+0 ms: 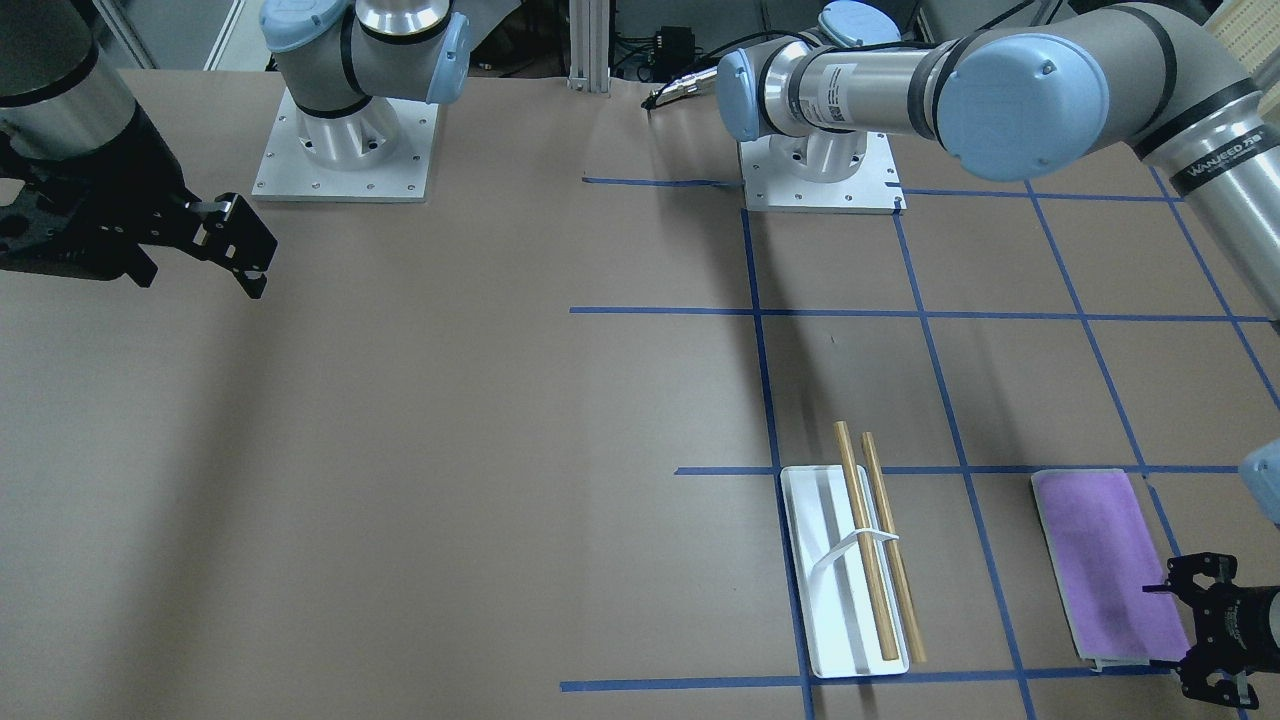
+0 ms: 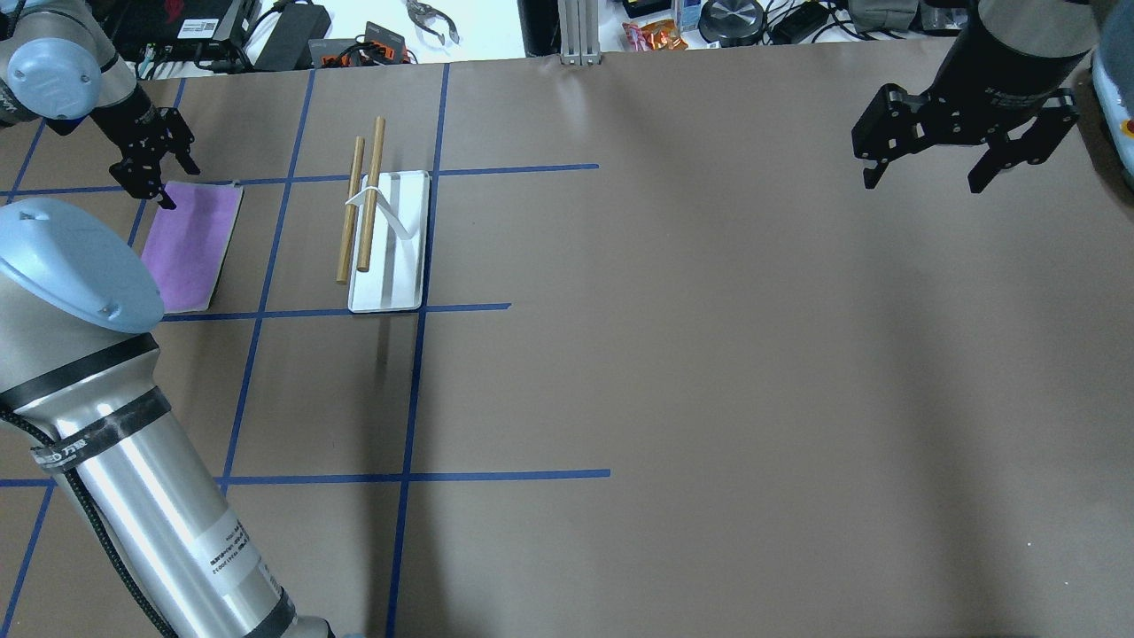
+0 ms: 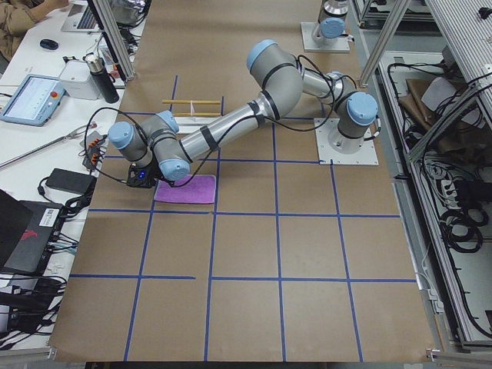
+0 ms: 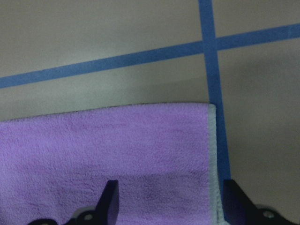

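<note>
A purple cloth [image 1: 1098,552] with a pale edge lies flat on the taped table, also seen in the top view [image 2: 191,245] and filling the lower wrist view [image 4: 117,159]. My black gripper [image 1: 1158,626] [image 2: 175,186] hangs at the cloth's outer end, low over it. In the wrist view its fingers stand wide apart, one over the cloth and one by the pale edge, open [image 4: 169,197]. Whether the fingertips touch the cloth, I cannot tell.
A white tray [image 1: 816,600] with two wooden sticks [image 1: 876,600] on a white rest lies beside the cloth. A second arm's gripper [image 1: 204,246] hangs across the table. The middle of the table [image 2: 691,372] is clear.
</note>
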